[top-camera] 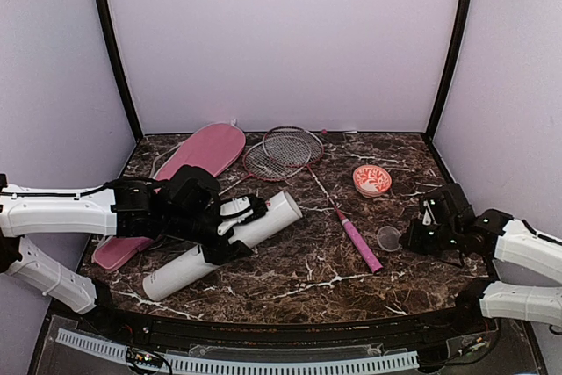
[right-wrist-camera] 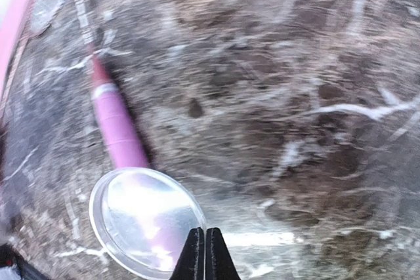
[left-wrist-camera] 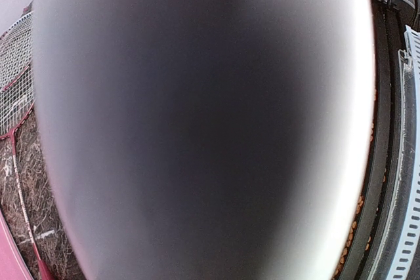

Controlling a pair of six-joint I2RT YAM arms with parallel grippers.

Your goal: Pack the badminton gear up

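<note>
In the top view, my left gripper (top-camera: 249, 230) is shut around a long white tube (top-camera: 180, 273), which lies slanted across the left half. That tube (left-wrist-camera: 197, 129) fills most of the left wrist view. On the right, my right gripper (top-camera: 406, 236) is shut, with the thin rim of a round clear lid (top-camera: 389, 239) at its fingertips. In the right wrist view the lid (right-wrist-camera: 134, 208) hangs partly over a pink racket handle (right-wrist-camera: 119, 129). Two rackets (top-camera: 281, 154) overlap at the back. A pink racket bag (top-camera: 209, 151) lies on the left, partly behind my left arm.
A round container with an orange-and-white pattern (top-camera: 371, 180) stands at the back right. The dark marble table (top-camera: 307, 292) is clear at front centre. A black rail (top-camera: 281, 333) runs along its front edge.
</note>
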